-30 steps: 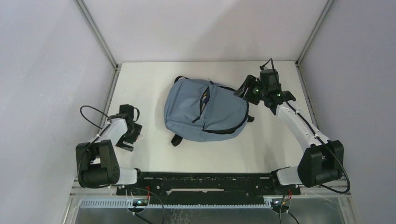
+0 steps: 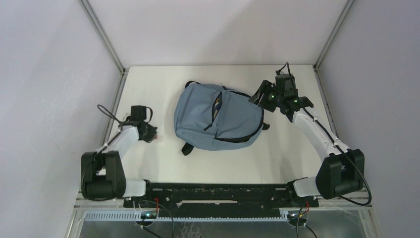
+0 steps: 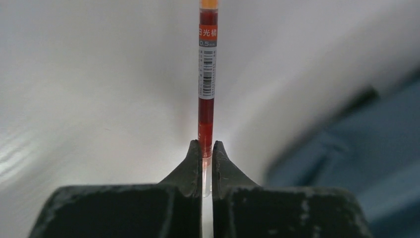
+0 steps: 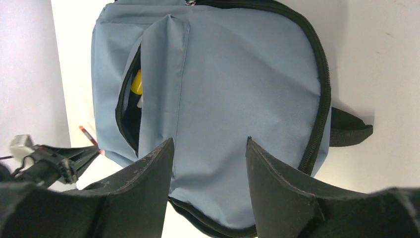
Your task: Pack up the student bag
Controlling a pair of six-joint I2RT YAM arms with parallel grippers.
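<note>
Pinched by one end in my left gripper is a slim red pen (image 3: 207, 111) with a barcode label and an orange far end. In the top view, the left gripper (image 2: 151, 137) is left of the bag, apart from it. The blue-grey backpack (image 2: 198, 116) lies flat in the middle of the table. Its small front pocket (image 4: 130, 111) gapes, showing something yellow (image 4: 137, 83) inside. Over the bag's right part hangs my right gripper, its fingers spread and nothing between them; the top view has it at the bag's right edge.
Black straps (image 2: 187, 148) stick out from the bag onto the white table (image 2: 161, 166). Bare tabletop surrounds the bag, and grey walls (image 2: 54, 74) close in both sides.
My left gripper has closed on the pen and has moved up and right towards the bag. The right arm looks almost still.
</note>
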